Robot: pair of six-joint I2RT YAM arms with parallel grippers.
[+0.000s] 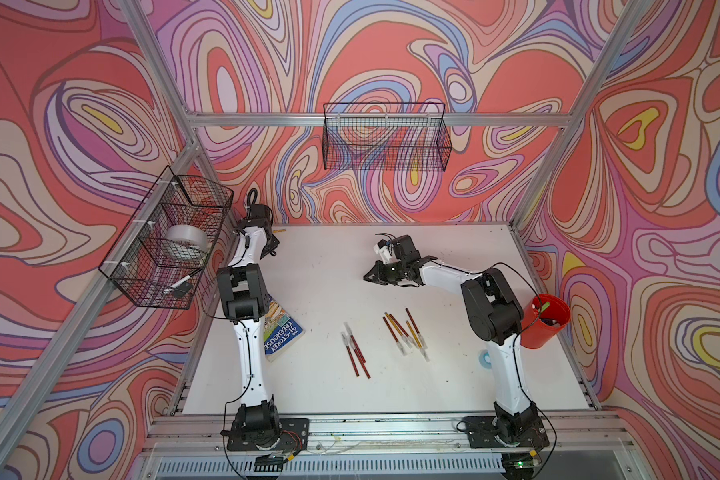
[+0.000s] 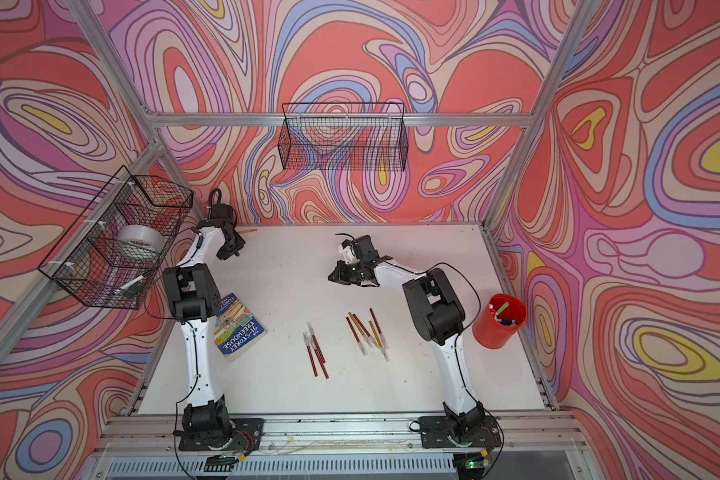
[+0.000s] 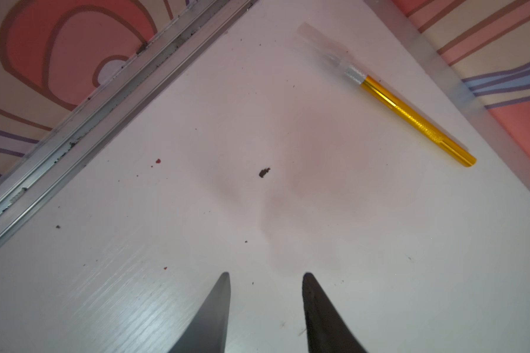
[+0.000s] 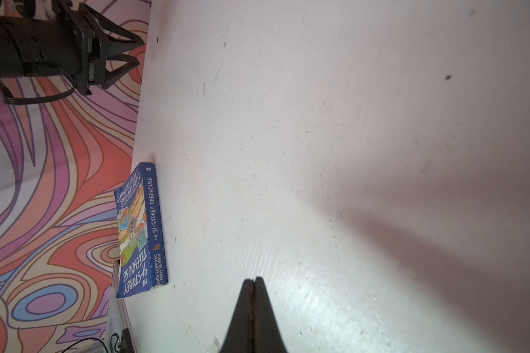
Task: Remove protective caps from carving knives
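A yellow carving knife (image 3: 417,120) with a clear cap (image 3: 324,47) lies alone in the table's back left corner in the left wrist view. My left gripper hangs above the table there, open, its fingers apart with nothing between them. Red and yellow knives, apparently capped, lie in two groups on the front middle: a left group (image 1: 353,352) and a right group (image 1: 400,328). My right gripper is shut, nothing between its fingers, over the middle back of the table (image 1: 320,264).
A book (image 2: 236,328) lies at the left. A red container (image 2: 496,324) with items inside stands at the right, near a small blue ring (image 1: 485,358). Wire baskets hang on the left (image 1: 168,240) and back (image 1: 384,140).
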